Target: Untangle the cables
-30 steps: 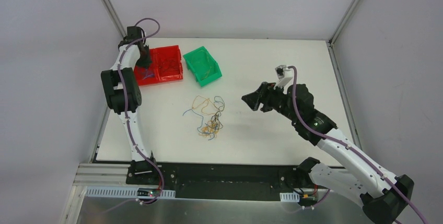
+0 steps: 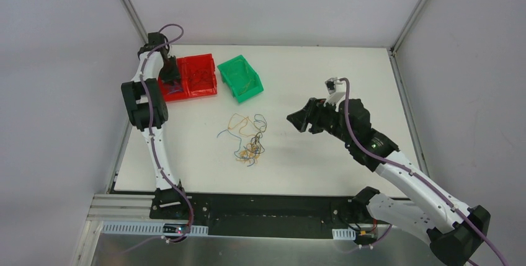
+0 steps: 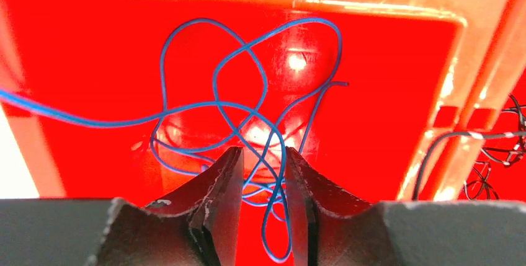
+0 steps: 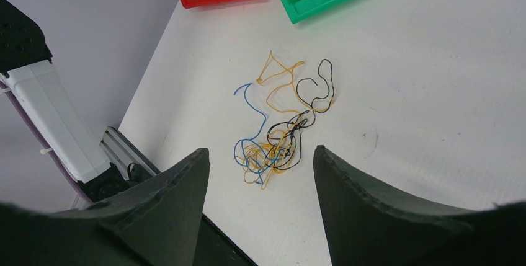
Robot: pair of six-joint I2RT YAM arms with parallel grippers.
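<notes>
A tangle of blue, orange and black cables lies on the white table, also seen in the right wrist view. My left gripper is low in the left compartment of the red container, fingers part open, with loops of blue cable under and between them; whether it grips any cannot be told. Black cables lie in the neighbouring compartment. My right gripper hangs open at the table's right side, facing the tangle, nothing between its fingers.
A green container with some yellow cable inside stands beside the red one. The table's right and lower middle areas are clear. Walls surround the table at back and sides.
My left arm has shifted slightly back toward the left over the red container during the last second. The tangle on the table and my right arm look unchanged.
</notes>
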